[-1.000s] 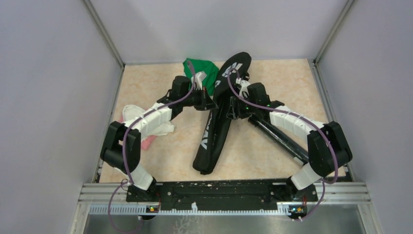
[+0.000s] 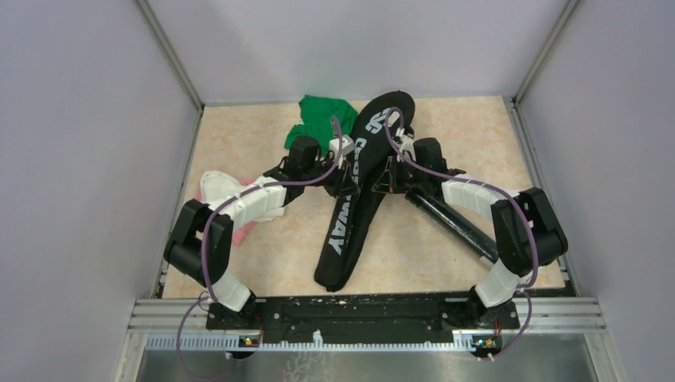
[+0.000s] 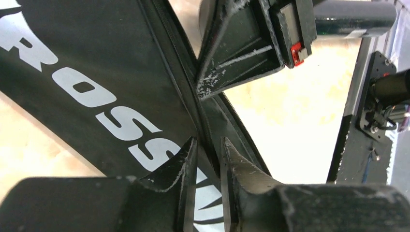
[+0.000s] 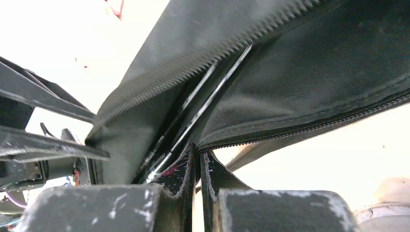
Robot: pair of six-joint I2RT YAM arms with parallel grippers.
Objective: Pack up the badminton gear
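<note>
The long black racket bag (image 2: 342,239) with white lettering lies lengthwise down the table's middle, unzipped along one side; two thin shafts (image 4: 218,89) show inside it in the right wrist view. My left gripper is over the zipper strip at the bag's middle, its fingers a little apart; whether the strip is between them is unclear. My right gripper is shut at the bag's other zipper edge (image 4: 309,129), which runs down to the fingertips.
A green cloth (image 2: 322,111) lies to the left of the bag's back end, white and pink cloths (image 2: 219,187) at the left, and a dark tube (image 2: 454,223) diagonally at the right. The front middle beside the bag is clear.
My left gripper has moved down and right onto the bag. My right gripper has shifted slightly, and the bag's back end has shifted a little to the right.
</note>
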